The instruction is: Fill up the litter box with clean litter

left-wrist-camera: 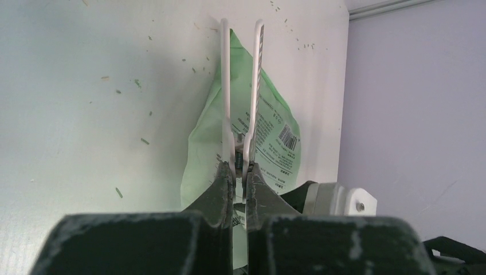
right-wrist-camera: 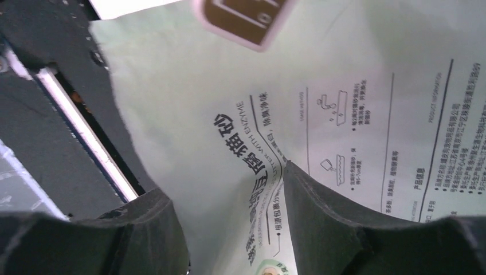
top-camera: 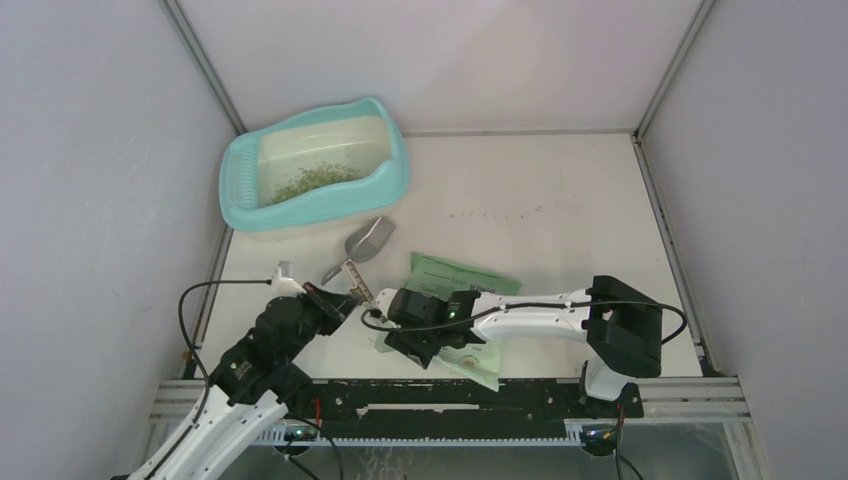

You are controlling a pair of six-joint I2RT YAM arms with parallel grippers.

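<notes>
A green litter bag (top-camera: pixel 465 270) lies on the table, partly under my right arm. My left gripper is shut on a sprung bag clip, its jaws held open beside the bag. Close against the bag's printed surface (right-wrist-camera: pixel 367 132), at its near edge, is my right gripper, open, with bag material between its fingers. The light-blue litter box (top-camera: pixel 230 180) stands at the back left, some green pellets on its floor. A metal scoop (top-camera: pixel 368 238) lies in front of it.
The back right of the table (top-camera: pixel 570 190) is clear apart from scattered pellets. Walls enclose the sides and back; a dark rail runs along the front edge, where the bag's corner overhangs.
</notes>
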